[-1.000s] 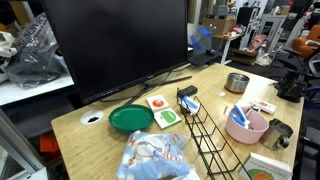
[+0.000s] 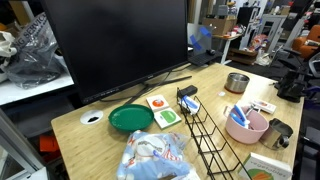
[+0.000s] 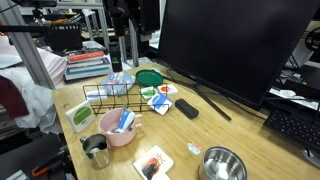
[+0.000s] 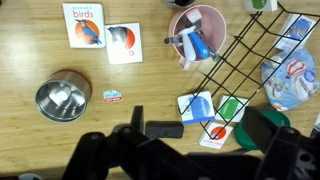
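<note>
My gripper is open high above the table, its dark fingers spread wide at the bottom of the wrist view. Nothing shows between them except the table far below, with a black oblong object (image 4: pixel 163 130) and picture cards (image 4: pixel 195 107). A pink bowl (image 3: pixel 122 138) holds a blue-and-white item (image 3: pixel 126 121). The steel pot (image 4: pixel 62 95) stands apart at left in the wrist view. Beside the bowl is a metal mug (image 3: pixel 96 150). In exterior view 1 I cannot make out the gripper.
A black wire rack (image 2: pixel 207 135) stands near the bowl. Beyond it are a green plate (image 2: pixel 131 118) and a clear plastic bag (image 2: pixel 153 156) with something inside. Two bird cards (image 4: pixel 85 25) lie flat. A large black monitor (image 2: pixel 120 45) borders the table; bare wood surrounds the pot.
</note>
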